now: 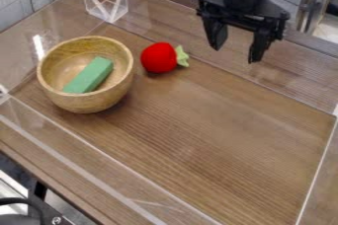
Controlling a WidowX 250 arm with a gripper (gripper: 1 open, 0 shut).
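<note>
My black gripper hangs over the table at the upper right, its fingers pointing down and spread apart, with nothing seen between them. Below and left of it lies a red strawberry-like object with green leaves. A wooden bowl at the left holds a green block.
A clear wire or plastic rack stands at the top left. The middle, front and right of the wooden table are bare. A dark cable or hardware shows at the bottom left edge.
</note>
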